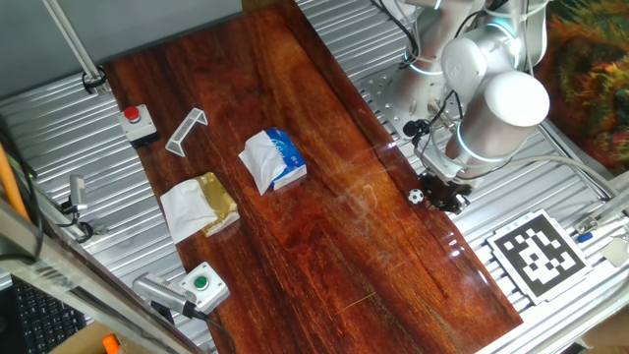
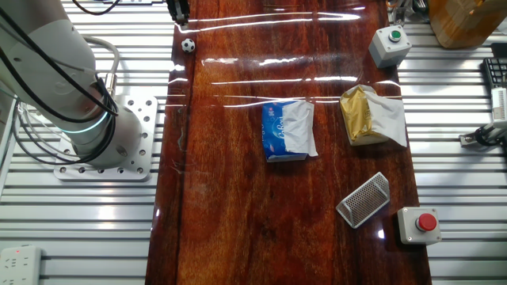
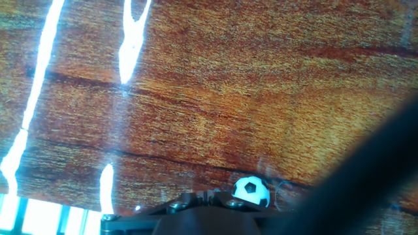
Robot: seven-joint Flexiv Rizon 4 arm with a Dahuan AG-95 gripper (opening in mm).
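A small black-and-white ball (image 1: 416, 197), patterned like a football, rests on the wooden table (image 1: 324, 246) near its robot-side edge. Just beside it is my black gripper (image 1: 448, 200), low over that same edge. In the wrist view the gripper shows at the bottom, its fingers together with nothing seen between them. The ball (image 3: 251, 190) lies just right of the fingertips there, partly hidden behind the gripper. From the second exterior view, the gripper (image 2: 181, 16) is cut off at the top, with the ball (image 2: 188, 45) a little below it.
A blue tissue pack (image 2: 287, 131) and a gold one (image 2: 366, 117) lie further across. Along the far edge are a grey mesh holder (image 2: 364, 200), a red-button box (image 2: 419, 226) and a green-button box (image 2: 390, 46). Bare wood separates the ball from the packs.
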